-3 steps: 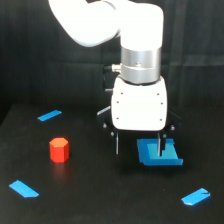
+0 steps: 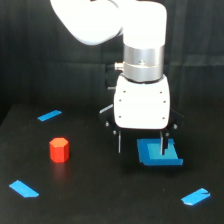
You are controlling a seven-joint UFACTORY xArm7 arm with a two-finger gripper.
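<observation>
A red block [image 2: 59,150] with a hexagonal outline sits on the dark table at the left. At right of centre lies a shallow blue tray [image 2: 152,160], partly hidden behind the white hand. My gripper [image 2: 141,147] hangs well to the right of the red block, its thin dark fingers wide apart, so it looks open. Nothing shows between them except dark table and part of the tray. The right finger overlaps the tray in this view; whether it touches the tray I cannot tell.
Blue tape strips mark the table at the back left [image 2: 49,115], front left [image 2: 24,188] and front right [image 2: 196,197]. Bare dark table lies around the red block and across the front middle. A dark curtain [image 2: 40,60] closes off the back.
The hand has shifted slightly to the right, and its right finger still overlaps the tray. Red block and tray look unmoved.
</observation>
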